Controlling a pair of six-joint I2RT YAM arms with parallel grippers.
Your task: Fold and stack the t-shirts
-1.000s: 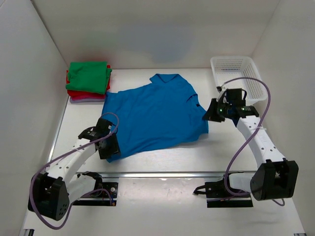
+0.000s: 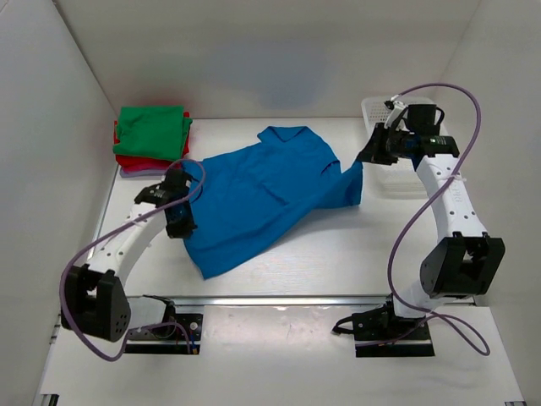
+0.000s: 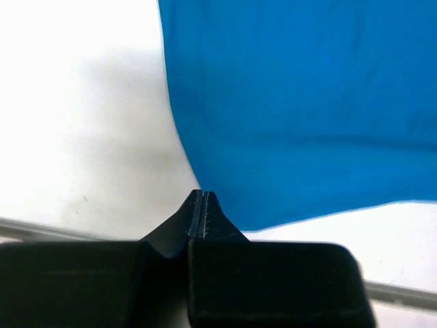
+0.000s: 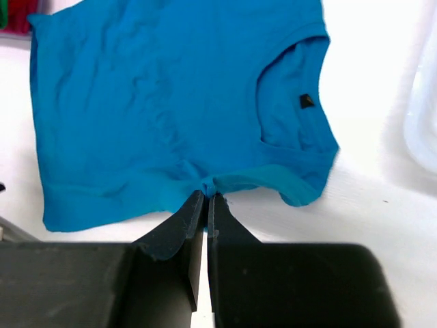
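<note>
A blue t-shirt lies spread across the table, its right side drawn upward. My right gripper is shut on a pinch of its edge and raised above the table; the right wrist view shows the cloth rising to the fingertips. My left gripper hangs over the shirt's left side, shut, with nothing between its fingers. In the left wrist view the bottom-left corner of the shirt lies flat on the table, below and outside the closed fingers.
Folded shirts, green on top of red, are stacked at the back left. A white basket stands at the back right, partly behind my right arm. The table's front and right parts are bare.
The fingers of my left gripper closed at the blue t-shirt's bottom-left corner without catching any cloth. My left gripper has moved back, while the shirt corner stays on the table. The right gripper has moved back and right, pulling the held edge along.
</note>
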